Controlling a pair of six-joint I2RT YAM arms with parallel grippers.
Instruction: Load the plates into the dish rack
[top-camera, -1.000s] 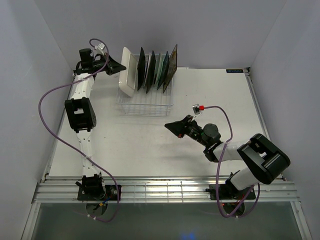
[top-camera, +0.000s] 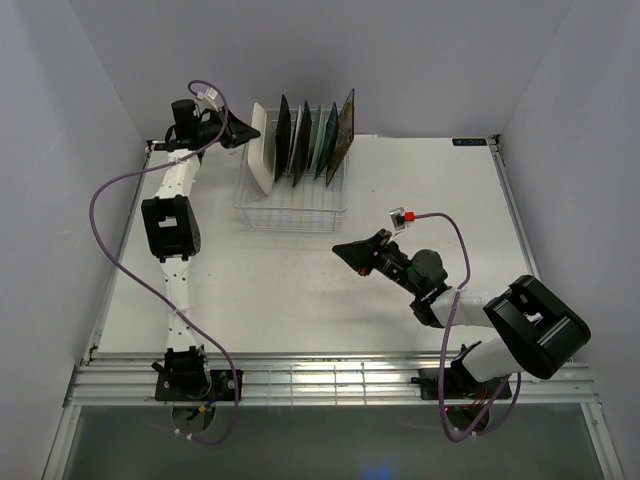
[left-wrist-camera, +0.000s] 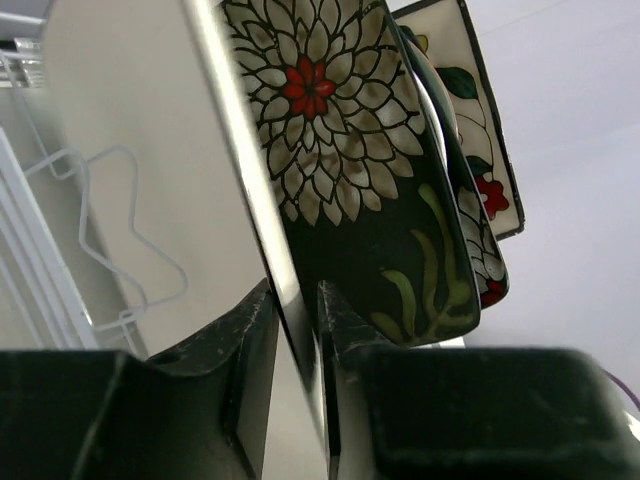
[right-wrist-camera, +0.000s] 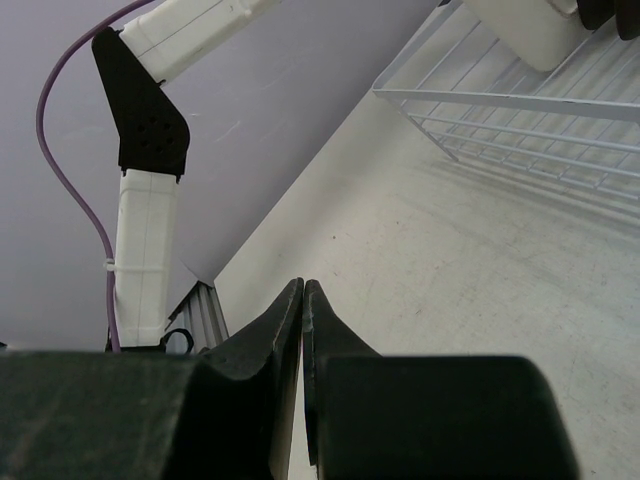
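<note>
In the top view the wire dish rack (top-camera: 290, 222) holds several plates standing on edge. My left gripper (top-camera: 240, 131) is at the rim of the leftmost white plate (top-camera: 262, 160). In the left wrist view its fingertips (left-wrist-camera: 245, 350) meet that plate's pale rim, but whether they grip it is unclear. A dark flowered plate (left-wrist-camera: 350, 200) stands behind. My right gripper (top-camera: 350, 255) is low over the table's middle, in front of the rack; its fingers look shut in the right wrist view, with nothing visible between them.
The table (top-camera: 430, 180) is bare right of the rack and across the front. Walls bound it at left, back and right. The right arm stands at the front right.
My left gripper and the white plate's top have moved rightward, toward the other plates, the plate standing more upright. The right gripper has shifted slightly right.
</note>
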